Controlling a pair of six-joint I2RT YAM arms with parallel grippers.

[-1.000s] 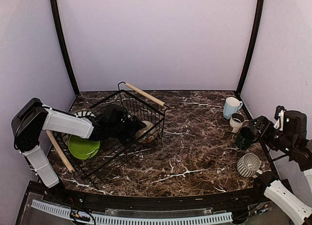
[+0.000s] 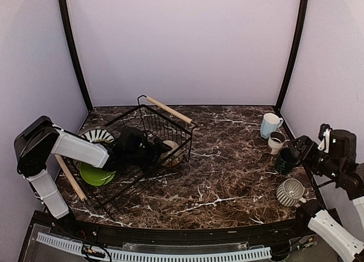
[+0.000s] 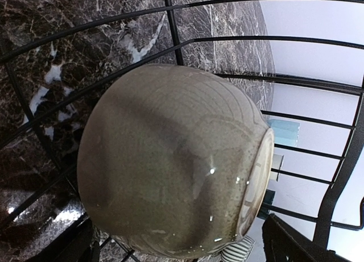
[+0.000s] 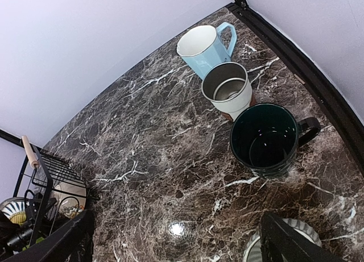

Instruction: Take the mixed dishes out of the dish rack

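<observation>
A beige ceramic cup or bowl (image 3: pixel 170 148) stands inside the black wire dish rack (image 2: pixel 122 194), filling the left wrist view. My left gripper is open just beside it, fingertips at the view's lower edge. A green plate (image 2: pixel 96 174) and a striped dish (image 2: pixel 94 134) stand in the rack's left part, partly hidden by my left arm. My right gripper is open over the right side, above a striped cup (image 2: pixel 290 192), near a dark green mug (image 4: pixel 264 140).
A light blue mug (image 4: pixel 205 54) and a white cup (image 4: pixel 227 100) stand at the back right by the wall. The middle of the marble counter (image 2: pixel 222 182) is clear.
My left arm has shifted slightly within the rack around the beige piece. The right arm and the dishes on the right look almost unchanged.
</observation>
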